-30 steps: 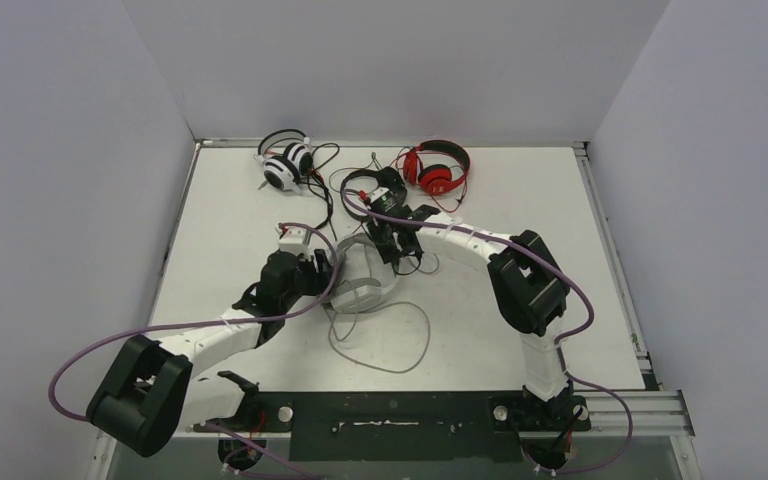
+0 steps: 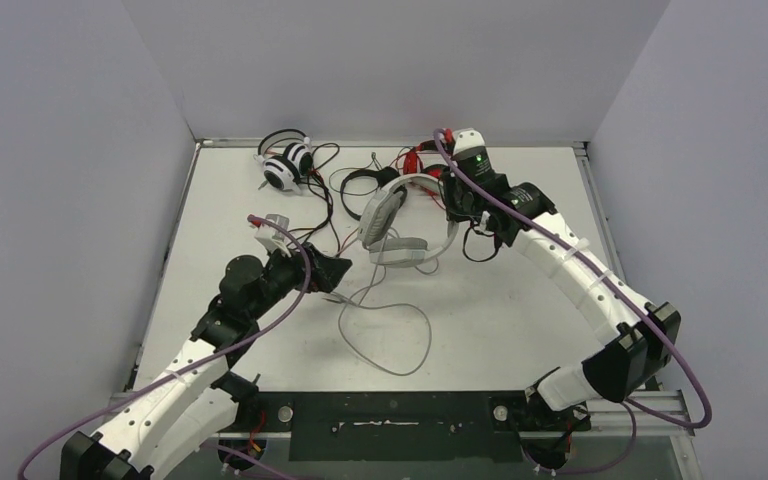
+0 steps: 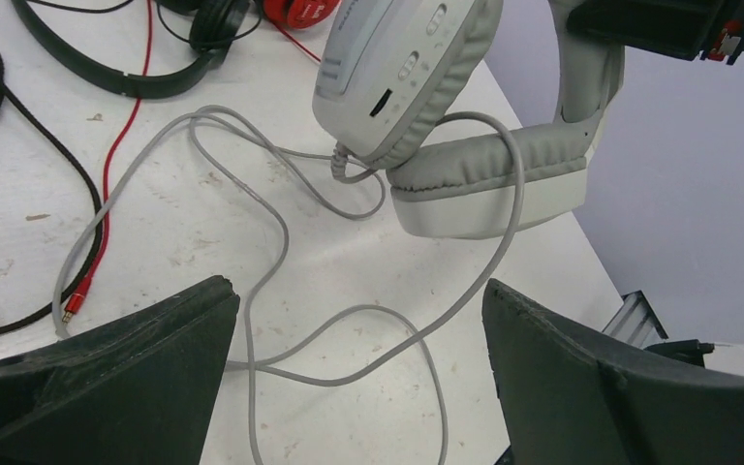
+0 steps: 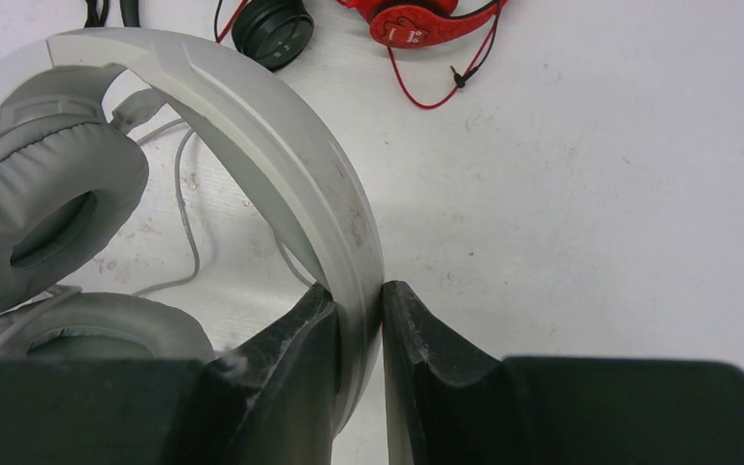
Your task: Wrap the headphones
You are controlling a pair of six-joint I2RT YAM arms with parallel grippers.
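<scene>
White headphones with grey ear pads hang above the table in the top view. My right gripper is shut on their white headband, one finger on each side of it. From an ear cup in the left wrist view, a thin grey cable runs down and lies in loose loops on the table. My left gripper stands open to the left of the headphones. The cable passes through the view between its spread fingers, without being gripped.
Black-and-white headphones with tangled black cords lie at the back left. Black headphones and red headphones rest at the back, with a red cord near the grey cable. The table's front right is clear.
My right gripper has carried the white headphones up, right and toward the back. My left gripper, formerly beside an ear cup, now stands apart from it.
</scene>
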